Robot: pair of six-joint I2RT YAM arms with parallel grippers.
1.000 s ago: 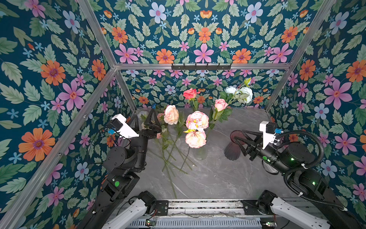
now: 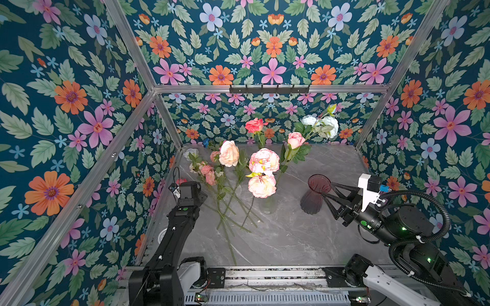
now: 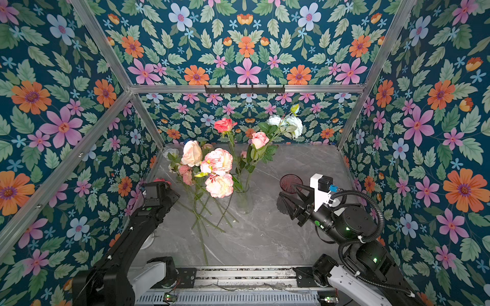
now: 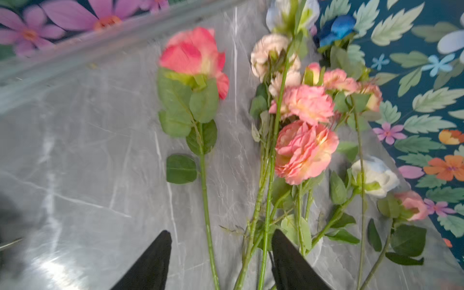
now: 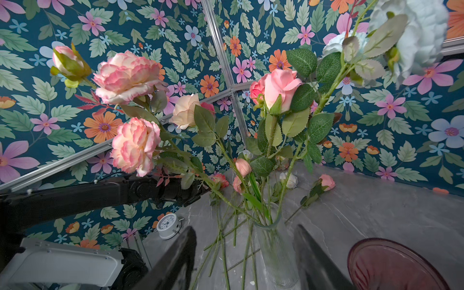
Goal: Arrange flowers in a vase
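A clear glass vase [image 5: 274, 256] stands mid-table holding several flowers, among them two pink-white peonies [image 2: 264, 173], a pink rose [image 5: 281, 89] and pale blue blooms [image 2: 326, 126]. Loose flowers lie to its left: a red-pink rose [image 4: 193, 55] by itself, then a bunch with coral blooms [image 4: 307, 152]. Above these stems points my left gripper, its fingers apart; the single rose's stem and some bunch stems run through the gap in view, ungripped. My right gripper is open and empty, close beside the purple vase [image 2: 312, 196].
The purple vase is upright and empty-looking, right of the clear one. Cut stems [image 2: 224, 229] spread toward the front. A small white round object [image 5: 168, 225] sits at the table's left edge. Bare table [image 2: 285, 239] lies at front centre.
My left arm has lowered its gripper toward the bunch on the table's left side. My right gripper has shifted slightly right, away from the purple vase. The vases have not moved.
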